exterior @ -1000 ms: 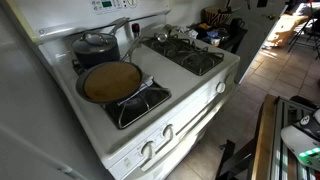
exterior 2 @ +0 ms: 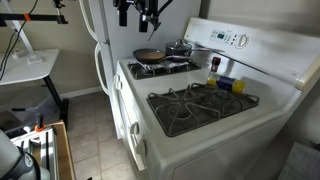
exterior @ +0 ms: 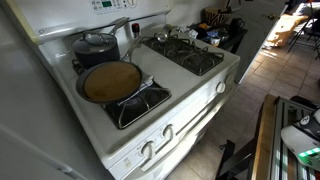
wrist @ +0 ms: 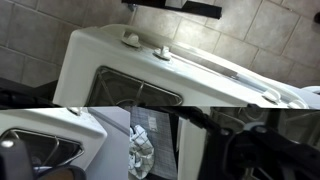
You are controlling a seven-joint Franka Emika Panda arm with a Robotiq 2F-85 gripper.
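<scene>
My gripper (exterior 2: 138,20) hangs at the top of exterior view 2, its two dark fingers apart and nothing visible between them. Behind and below it in that view, a frying pan (exterior 2: 150,54) with a tan inside rests on a stove burner. Exterior view 1 shows the same pan (exterior: 110,82) from above, in front of a lidded dark pot (exterior: 97,46). The white stove (exterior: 180,82) carries both. In the wrist view the stove edge with its knobs (wrist: 131,40) is seen; dark gripper parts at lower right are blurred.
A bottle (exterior 2: 214,68) and a yellow-and-blue item (exterior 2: 236,86) stand at the back of the stove. The nearer burner grates (exterior 2: 200,104) are bare. A wooden table edge (exterior: 264,145) lies across the tiled floor from the stove.
</scene>
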